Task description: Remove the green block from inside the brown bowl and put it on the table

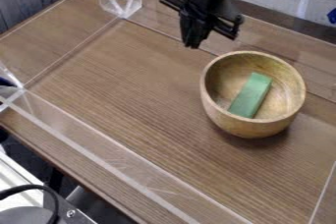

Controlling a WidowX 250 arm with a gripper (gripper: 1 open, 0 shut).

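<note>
The green block (250,95) lies inside the brown bowl (211,98), tilted lengthwise across its floor toward the right side. The bowl stands on the wooden table at the right, and its rim is uncovered. My black gripper (196,42) hangs beyond the bowl, up and to the left of it, pointing down and clear of both bowl and block. Its dark fingertips are small and close together in view, so whether they are parted is unclear. No object shows at them.
Bare wooden table (125,85) spreads left of and in front of the bowl. A clear plastic piece (120,0) sits near the back left. Transparent edging runs along the left and front. Cables and a device (29,206) occupy the lower left corner.
</note>
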